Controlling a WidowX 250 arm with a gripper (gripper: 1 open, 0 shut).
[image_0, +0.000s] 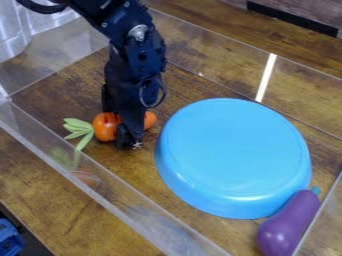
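My dark gripper (128, 124) is lowered onto an orange carrot (107, 126) with pale green leaves (78, 128), lying on the wooden floor of a clear-walled bin at the left. The fingers cover the carrot's middle, with orange showing on both sides; whether they are closed on it I cannot tell.
A large blue upturned bowl or lid (233, 155) fills the right middle. A purple eggplant (286, 225) lies at the lower right by the bin's wall. Bare wood shows behind the gripper and at the lower left.
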